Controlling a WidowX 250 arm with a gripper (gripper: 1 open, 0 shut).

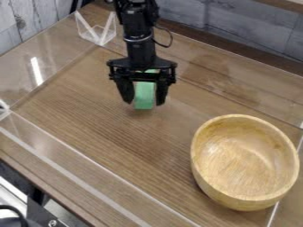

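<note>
My black gripper [142, 73] is over a green block [145, 96] near the upper middle of the wooden table, its fingers around the block's upper part. Whether it holds the block is unclear. The arm hides part of the block.
A large light wooden bowl [243, 164] sits at the lower right. The table [83, 133] is clear to the left and in front. Its edges show at the left and the back right.
</note>
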